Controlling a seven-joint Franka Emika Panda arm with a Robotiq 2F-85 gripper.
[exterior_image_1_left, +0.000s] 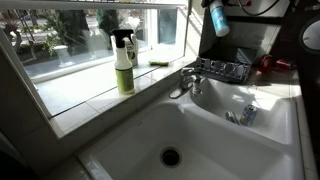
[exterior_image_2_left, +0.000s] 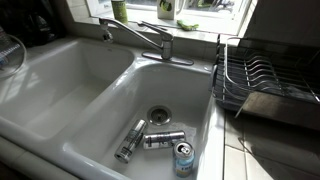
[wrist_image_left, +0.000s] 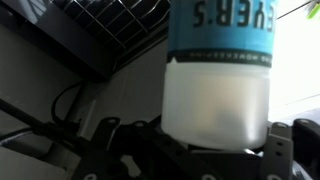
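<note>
A blue-and-white bottle with "EYERS" lettering (wrist_image_left: 215, 35) fills the upper middle of the wrist view. My gripper is shut on its white end, dark fingers to either side. In exterior view 1 the same bottle (exterior_image_1_left: 218, 18) hangs at the top edge, above the counter and near the window's right side, slightly tilted. Most of the arm is cut off there. Neither the bottle nor the gripper shows in exterior view 2.
Several cans, one a light-blue can (exterior_image_2_left: 184, 158), stand or lie in one basin of the white double sink (exterior_image_2_left: 60, 145). A dish rack (exterior_image_2_left: 262, 78) sits beside it. On the sill stands a green-and-white spray bottle (exterior_image_1_left: 124, 72). The other basin (exterior_image_2_left: 85, 75) is empty.
</note>
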